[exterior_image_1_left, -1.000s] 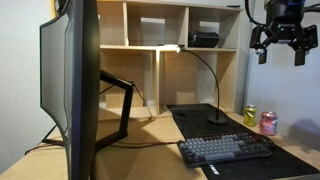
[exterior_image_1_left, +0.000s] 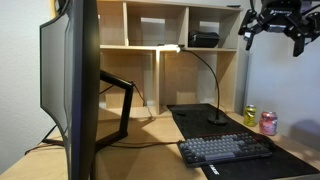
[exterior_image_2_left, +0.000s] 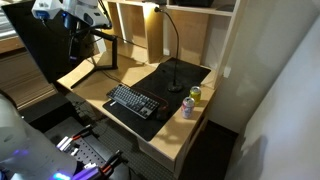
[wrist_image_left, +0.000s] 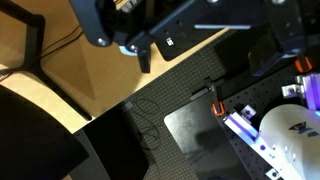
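Note:
High at the upper right of exterior view 1, my gripper (exterior_image_1_left: 273, 42) hangs open, its two fingers well apart and nothing between them. Exterior view 2 has it at the upper left, above the monitor's side of the desk. Well below and apart from it, a dark grey keyboard (exterior_image_1_left: 225, 148) lies on a black desk mat (exterior_image_2_left: 127, 119). Beside the mat stand a green-gold can (exterior_image_1_left: 249, 116) and a pink can (exterior_image_1_left: 268, 123), both upright. In the wrist view the spread dark fingers (wrist_image_left: 145, 61) show over the desk edge and the floor.
A large monitor (exterior_image_1_left: 70, 90) on a black stand fills the left of exterior view 1. Behind the keyboard rises a thin arched lamp (exterior_image_2_left: 177, 45). Wooden shelves (exterior_image_1_left: 130, 90) hold a black case (exterior_image_1_left: 204, 40). Bare wood (exterior_image_1_left: 152, 130) lies between monitor and mat.
In exterior view 1 my gripper has risen with a slight turn. The keyboard, cans and lamp have stayed in place.

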